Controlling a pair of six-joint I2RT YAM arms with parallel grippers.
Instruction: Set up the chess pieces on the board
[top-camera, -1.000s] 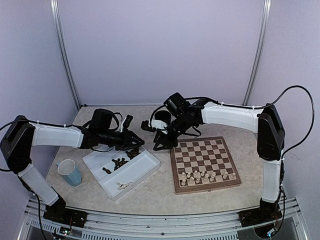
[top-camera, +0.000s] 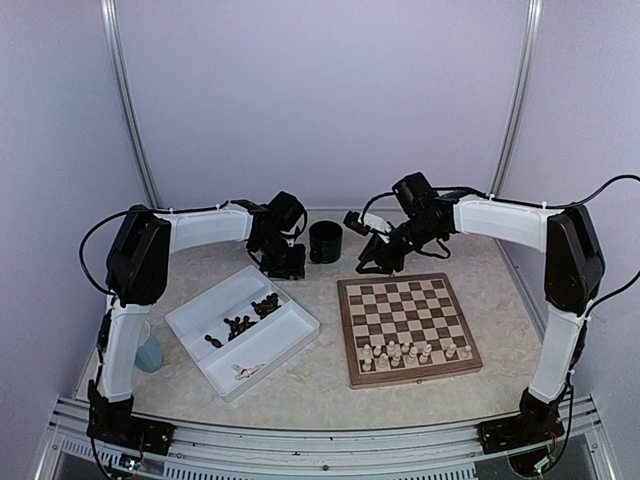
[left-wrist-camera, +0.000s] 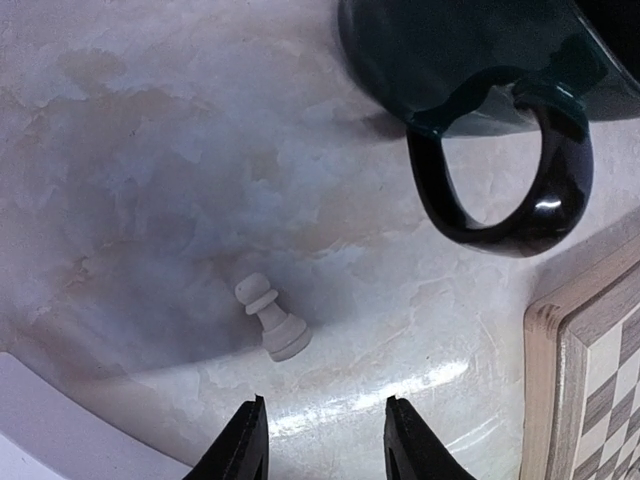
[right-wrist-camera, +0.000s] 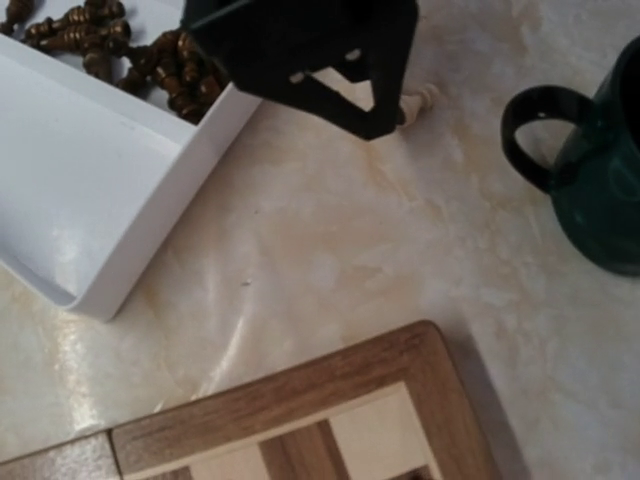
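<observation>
A white pawn (left-wrist-camera: 272, 318) lies on its side on the table between the tray and the dark green mug. In the left wrist view my left gripper is open, its fingers apart and empty, with the pawn up and left of them. From above, the left gripper (top-camera: 290, 272) covers the pawn. The right gripper (top-camera: 378, 266) hovers by the board's far left corner; it looks open and holds nothing visible. Several white pieces (top-camera: 397, 355) stand along the near side of the chessboard (top-camera: 400, 313). In the right wrist view the left gripper partly hides the pawn (right-wrist-camera: 418, 103).
The white tray (top-camera: 205, 305) holds several dark pieces (top-camera: 240, 325) and a few white ones (top-camera: 246, 371). A dark green mug (top-camera: 325, 243) stands close behind, between the two grippers. A light blue mug (top-camera: 148, 352) is at the left, partly behind the left arm.
My left gripper moved from over the tray to near the pawn. The right gripper moved right, off toward the board's far edge. The pawn still lies on the table.
</observation>
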